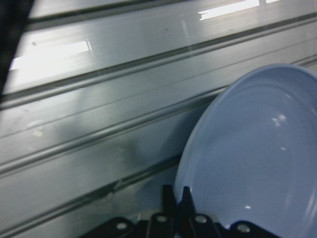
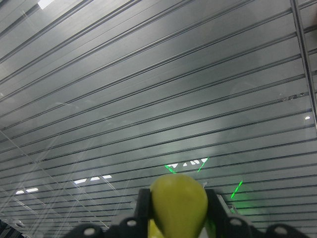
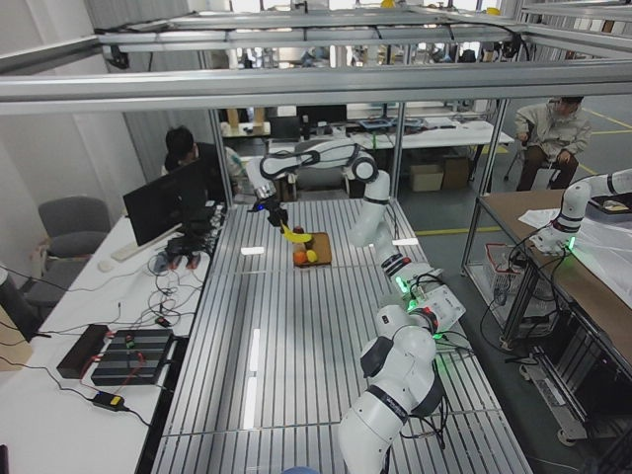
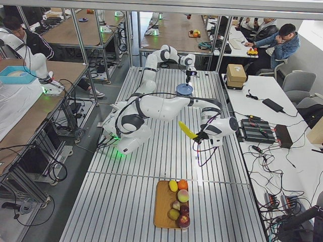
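A blue plate [image 4: 184,89] lies at the far end in the camera right view; in the left wrist view my left gripper is at the rim of that plate [image 1: 252,148], its fingers close together at the rim, whether gripping it unclear. My right gripper [image 4: 198,135] is shut on a yellow banana [image 4: 184,127], held in the air above the slatted table; the banana [image 2: 178,206] fills the space between its fingers in the right wrist view. A wooden tray [image 4: 164,212] holds several fruits, among them an orange, a lemon and apples.
The slatted metal table [image 4: 121,201] is largely bare around the tray. A side desk with cables and black boxes [image 4: 257,131] runs along one edge; metal frame posts stand at the table's corners.
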